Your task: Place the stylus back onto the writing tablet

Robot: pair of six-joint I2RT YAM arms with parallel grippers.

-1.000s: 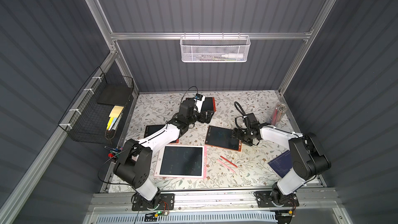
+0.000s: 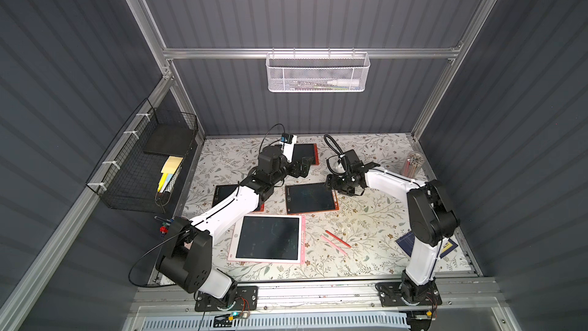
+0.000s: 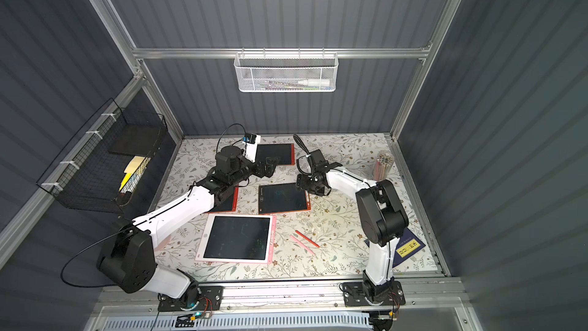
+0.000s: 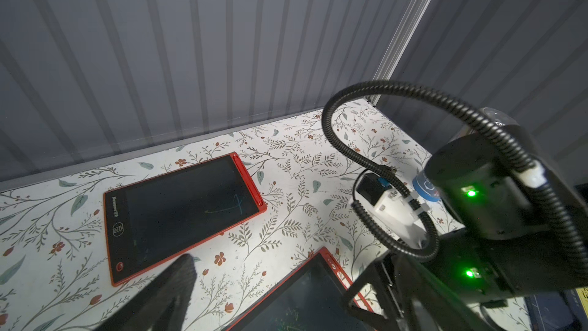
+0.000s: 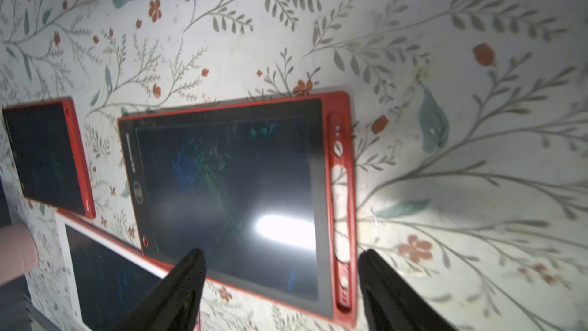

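Observation:
A red-framed tablet lies at mid-table; its right-hand stylus groove shows bare in the right wrist view. A red stylus and a pink stylus lie side by side in front of it, right of the large white-and-pink tablet. My right gripper hovers at the middle tablet's right end, fingers apart with nothing held between them. Further left and back, my left gripper stands open and empty in front of the back tablet.
Another red-edged tablet lies partly beneath the left arm. A clear holder of pencils stands at the back right, and a dark blue book lies beside the right arm. Bare tabletop extends right of the styluses.
The middle tablet has shifted left and slightly back, turning straighter, while my right gripper moved the same way. The left arm has swung slightly back and left. Both styluses stay put.

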